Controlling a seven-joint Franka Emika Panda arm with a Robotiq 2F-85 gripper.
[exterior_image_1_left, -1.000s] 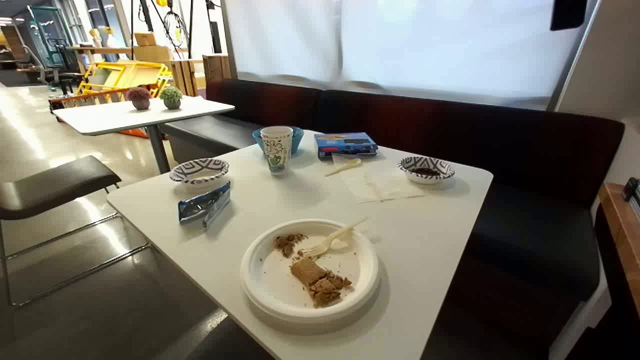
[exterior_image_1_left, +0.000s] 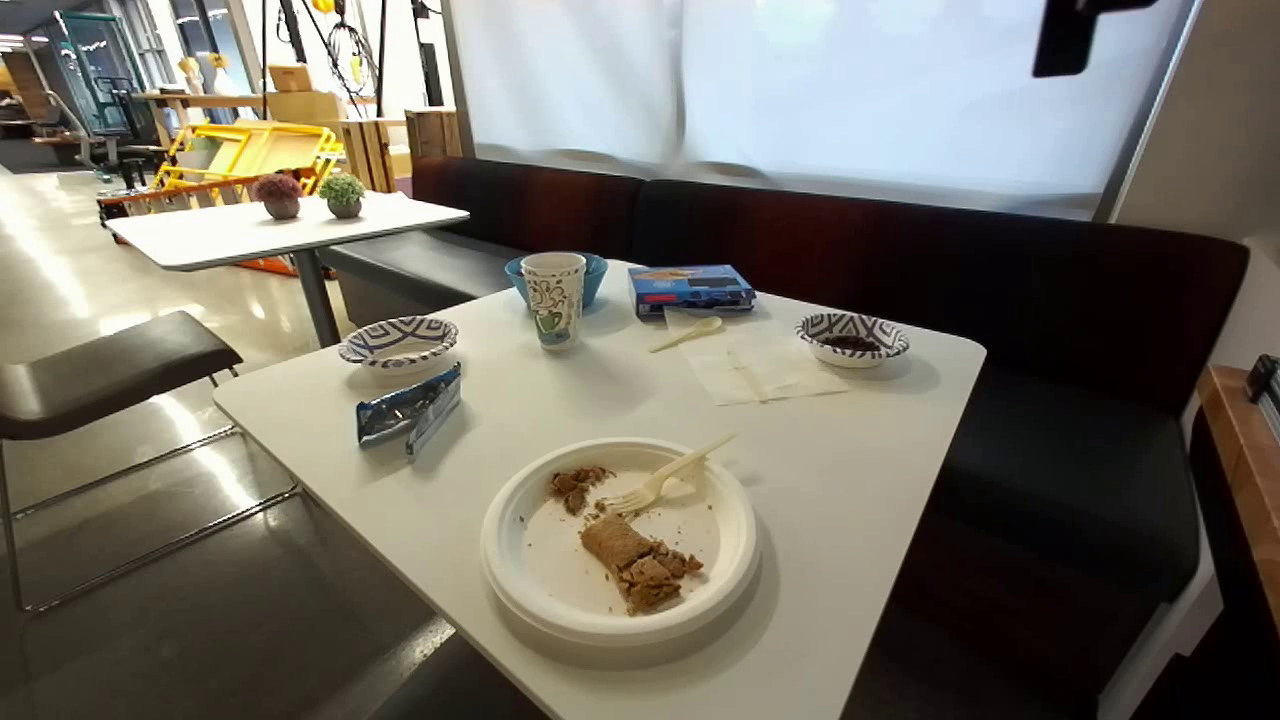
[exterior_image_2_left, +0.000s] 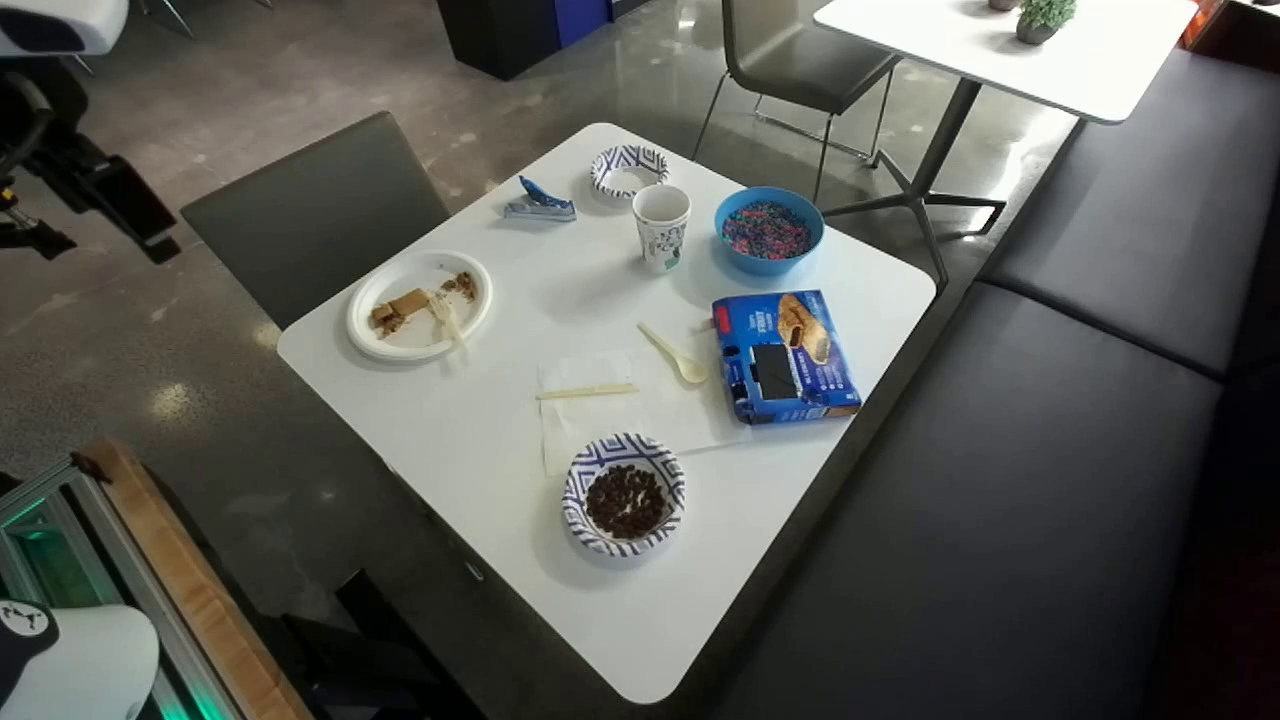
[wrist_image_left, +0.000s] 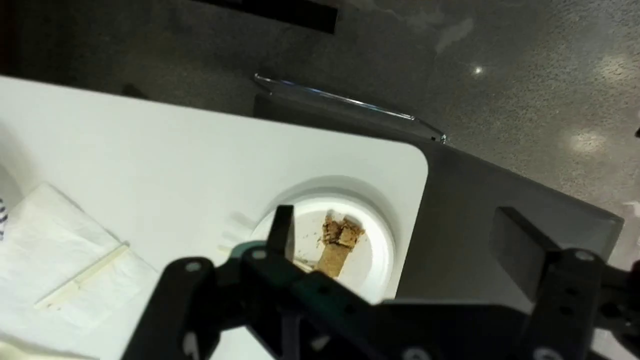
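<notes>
Wide open and empty, my gripper hangs high, with one finger (wrist_image_left: 280, 231) over the plate's left side and the other past the table edge. In exterior view 2 the gripper (exterior_image_2_left: 102, 240) is at the far left, off the table. The white plate (exterior_image_1_left: 510, 588) holds a broken brown pastry (exterior_image_1_left: 618, 546), crumbs and a pale fork (exterior_image_1_left: 648, 490). A blue crumpled wrapper (exterior_image_2_left: 542, 204) lies near an empty patterned bowl (exterior_image_2_left: 627, 172). Further along stand a paper cup (exterior_image_2_left: 661, 226) and a blue bowl of colourful bits (exterior_image_2_left: 768, 230).
A blue pastry box (exterior_image_2_left: 786, 358), a spoon (exterior_image_2_left: 678, 356) and a knife on a napkin (exterior_image_2_left: 588, 432) lie across the table. Near one corner sits a patterned bowl of dark bits (exterior_image_2_left: 625, 494). Bare tabletop (exterior_image_2_left: 516, 324) shows mid-table. A bench (exterior_image_2_left: 960, 528) and chair adjoin.
The dark gripper part at the top right of exterior view 1 has shifted left and slightly down, now showing more of itself. Everything on the table stays where it was.
</notes>
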